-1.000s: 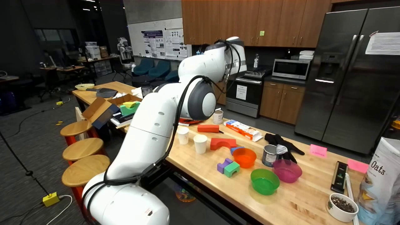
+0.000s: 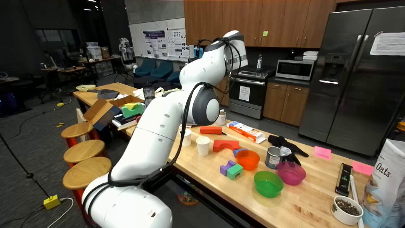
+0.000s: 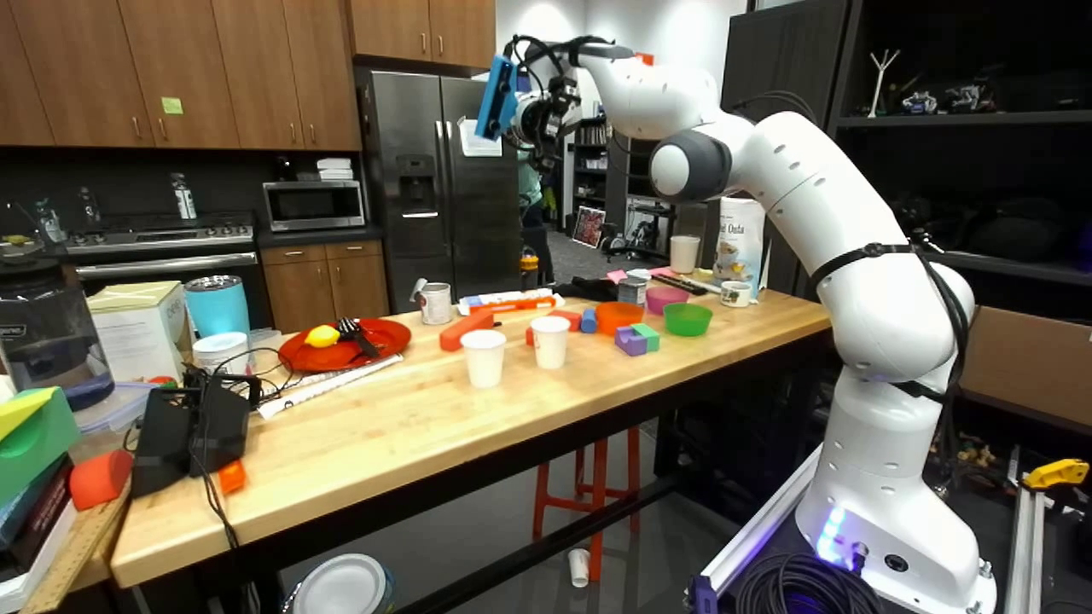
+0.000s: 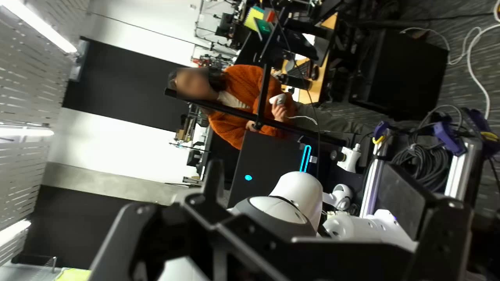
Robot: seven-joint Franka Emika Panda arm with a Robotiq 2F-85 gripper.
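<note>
My gripper fills the bottom of the wrist view, its dark fingers [image 4: 429, 234] spread wide with no object visible between them. In exterior view 2 the arm's end, with a blue flat part [image 3: 498, 97] on it, is raised high above the table, far from anything on it. On the tabletop stand white cups [image 3: 484, 358], an orange bowl [image 2: 248, 159], a green bowl [image 2: 268, 184] and a magenta bowl [image 2: 291, 173]. Purple [image 2: 227, 167] and green blocks [image 2: 234, 171] lie beside the bowls.
A red arch block [image 2: 226, 145], an open can [image 2: 273, 157], a black glove [image 2: 287, 148] and an oats bag [image 2: 384, 182] share the table. A red plate [image 3: 384, 338] bears a lemon [image 3: 322, 336]. In the wrist view a person [image 4: 243, 89] stands behind the base.
In exterior view 1 the arm's upper end has risen and shifted slightly left. The elbow has moved slightly right. Table objects look unmoved.
</note>
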